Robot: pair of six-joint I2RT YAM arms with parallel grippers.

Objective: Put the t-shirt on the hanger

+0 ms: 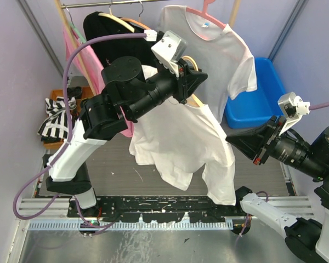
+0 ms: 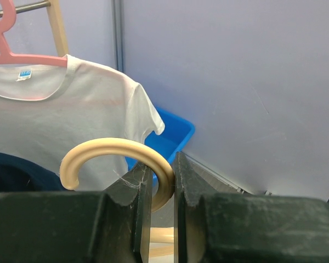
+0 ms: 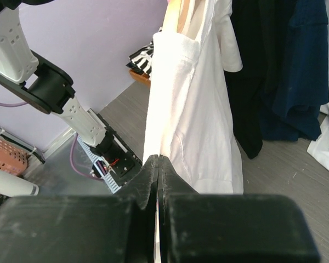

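A white t shirt (image 1: 178, 134) hangs from a pale wooden hanger (image 1: 197, 101). Its collar area is partly behind my left arm. In the left wrist view my left gripper is shut on the hanger, just below its curved hook (image 2: 112, 145). The right wrist view shows the hanger's wooden arm (image 3: 171, 15) running into the top of the shirt (image 3: 170, 87). My right gripper (image 1: 228, 139) is at the shirt's right edge, its fingertips (image 3: 154, 160) closed together, with no cloth clearly visible between them.
Behind, a rail (image 1: 90, 5) carries other clothes, including a white shirt on a pink hanger (image 1: 205, 13) and black clothing (image 1: 112, 35). A blue bin (image 1: 255, 93) stands at back right. Striped cloth (image 1: 55, 118) lies at left. Grey floor (image 1: 115, 164) shows below.
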